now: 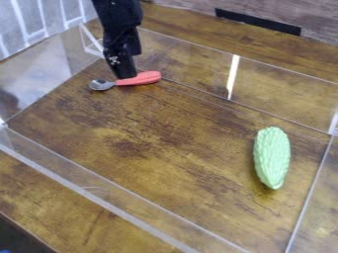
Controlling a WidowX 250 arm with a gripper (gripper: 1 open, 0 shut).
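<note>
The black gripper hangs at the upper left, its tips just above a spoon with a red handle and a metal head. The spoon lies on the wooden surface. The gripper looks open, though its fingers are hard to make out. A pale green bitter melon lies at the right.
Clear plastic walls border the wooden work area. The middle of the area is bare. A dark slot is at the back.
</note>
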